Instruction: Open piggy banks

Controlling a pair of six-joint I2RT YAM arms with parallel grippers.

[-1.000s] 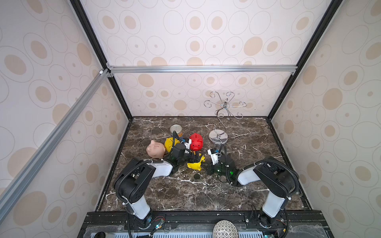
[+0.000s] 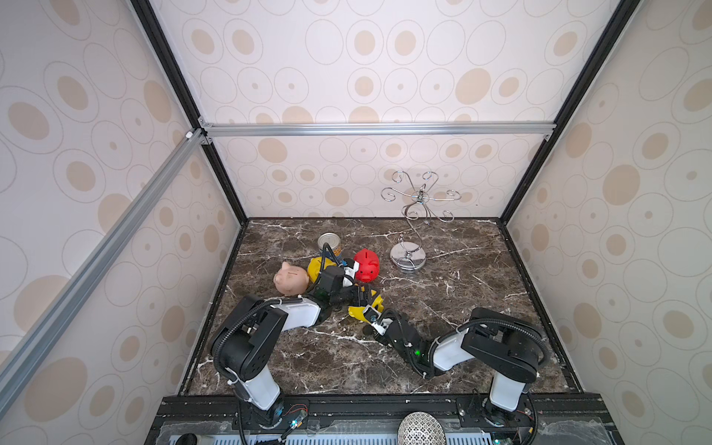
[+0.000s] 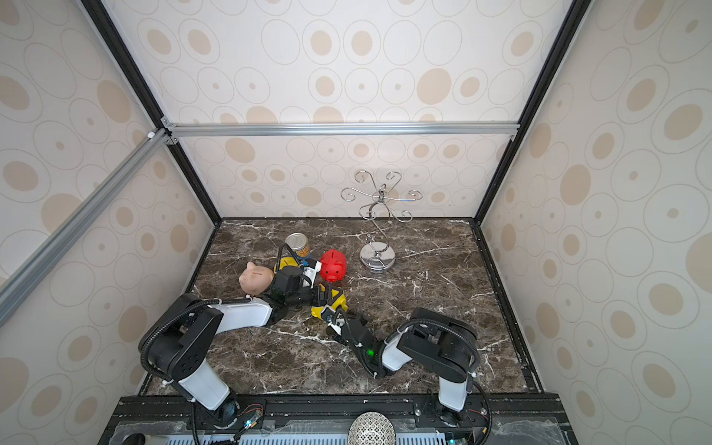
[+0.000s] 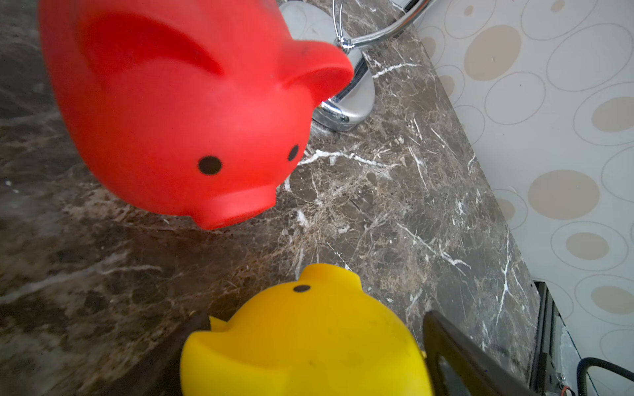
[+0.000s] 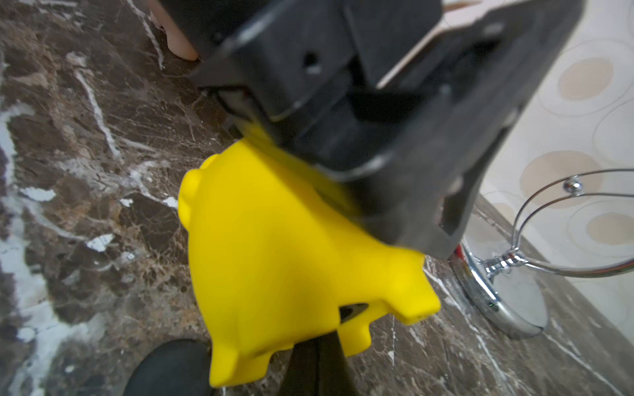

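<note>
A yellow piggy bank [image 5: 270, 250] is tipped over so its underside hole shows in the right wrist view. My left gripper [image 2: 359, 295] is around it from above; in the left wrist view its blurred fingers stand either side of the yellow pig [image 4: 303, 343], open. My right gripper [image 2: 371, 322] is shut, its dark tip against the pig's lower part near that hole; whether it enters the hole cannot be told. A black round disc [image 5: 165, 373] lies beside the pig. A red piggy bank [image 2: 366, 264] stands behind; a pink one [image 2: 290, 279] and another yellow one [image 2: 319, 267] are at left.
A tin can [image 3: 297, 241] stands at the back left. A chrome stand [image 3: 376, 253] with curled arms is behind, right of the red pig. The marble table [image 2: 474, 282] is clear at the right, bounded by walls.
My right gripper has swung left and toward the front, now meeting the yellow pig from the lower right. The left arm has hardly moved.
</note>
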